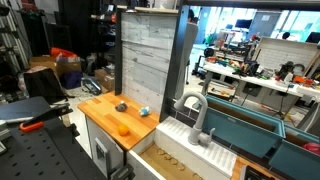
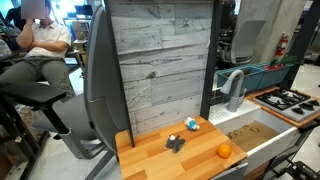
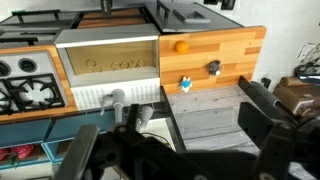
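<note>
In the wrist view my gripper is high above the scene, its two dark fingers wide apart with nothing between them. Neither exterior view shows the gripper clearly. An orange round object [image 1: 123, 130] lies on the wooden counter [image 2: 150, 160], near its edge by the open drawer [image 2: 262, 137]. Behind it rest a small blue-and-white object [image 2: 192, 124] and a dark grey object [image 2: 175, 143], both near the whitewashed wooden wall panel [image 2: 165, 75].
A grey faucet [image 1: 203, 115] rises beside the counter, behind the drawer. The stove top [image 2: 287, 100] is beyond it, with a blue-green trough [image 1: 240, 125] along the back. Bare wood surrounds the small objects on the counter.
</note>
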